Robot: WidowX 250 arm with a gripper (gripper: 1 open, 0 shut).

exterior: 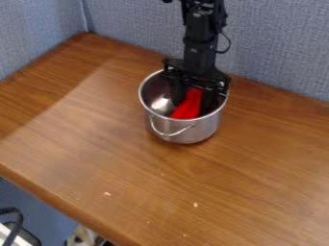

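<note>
A silver metal pot [174, 131] with a wire handle stands on the wooden table [90, 144], toward the back. Inside it lies a red object [189, 107]. My black gripper [194, 88] reaches down from above into the pot, around the top of the red object. Its fingertips are dark and partly hidden by the rim, so I cannot see clearly what is between them.
Grey fabric panels stand behind the table and at the left. The table is clear to the left, front and right of the pot. Some cables [13, 224] show at the bottom left corner.
</note>
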